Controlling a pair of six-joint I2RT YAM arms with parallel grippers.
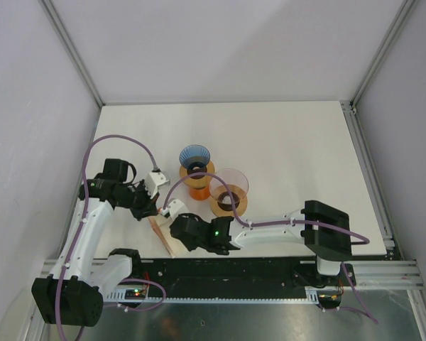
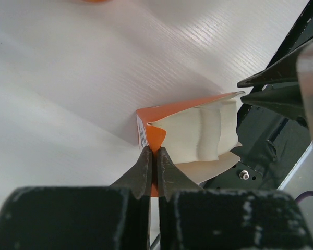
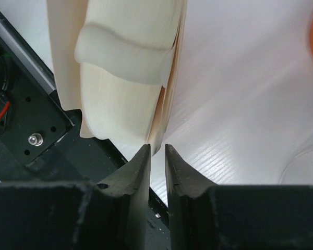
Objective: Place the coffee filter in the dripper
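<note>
A cream stack of paper coffee filters (image 2: 190, 135) in an orange-edged pack (image 1: 163, 236) lies at the table's front edge, below both arms. My left gripper is shut on the orange edge of the pack. My right gripper is part open at the other end of the filters, its fingertips at the filters' edge. In the top view the dripper (image 1: 197, 177), with a blue ribbed cone on an orange body, stands behind the grippers, beside a clear cone (image 1: 233, 177) on a similar base.
The back and right of the white table (image 1: 291, 149) are clear. The dark front rail runs just past the filters, and both arms reach in low from the sides.
</note>
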